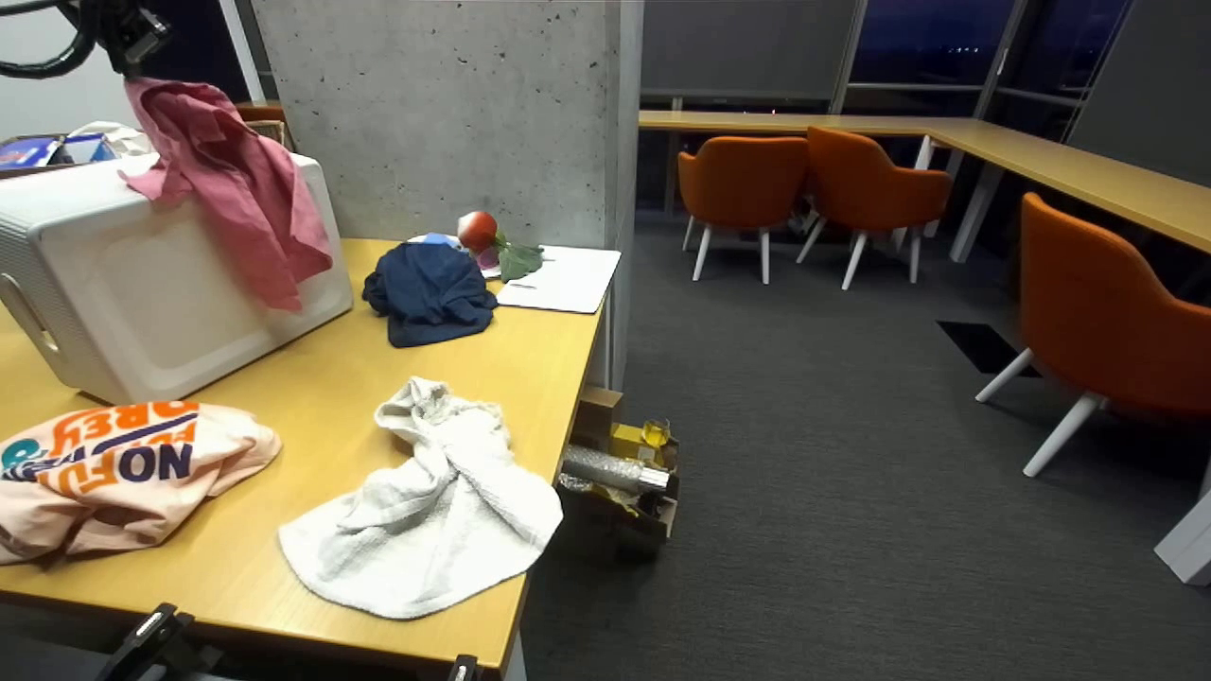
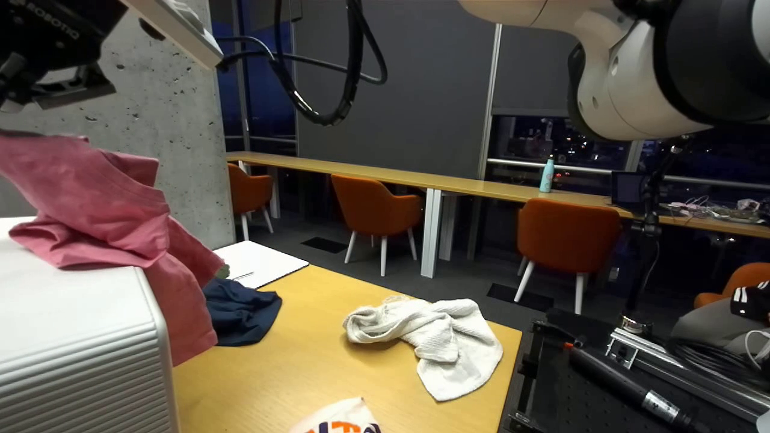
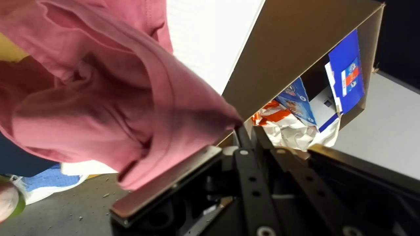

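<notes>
A pink cloth point(image 1: 233, 182) hangs by one corner from my gripper, which is shut with that corner pinched at its fingertips. In exterior view 1 the cloth drapes over the top edge of a white box-shaped bin point(image 1: 170, 278) and down its side. Exterior view 2 shows the cloth point(image 2: 108, 209) lying partly on the bin's top point(image 2: 79, 307) and falling past its corner. In the wrist view the pink cloth point(image 3: 118, 90) spreads to the left of the fingers, hiding part of the bin.
Behind the bin stands a cardboard box point(image 3: 299, 43) with packets in it. On the table lie a navy cloth point(image 1: 429, 295), a white towel point(image 1: 437, 511) and a peach printed cloth point(image 1: 136, 465). Bare tabletop point(image 1: 341, 375) shows between them. A concrete pillar point(image 1: 443, 125) rises behind.
</notes>
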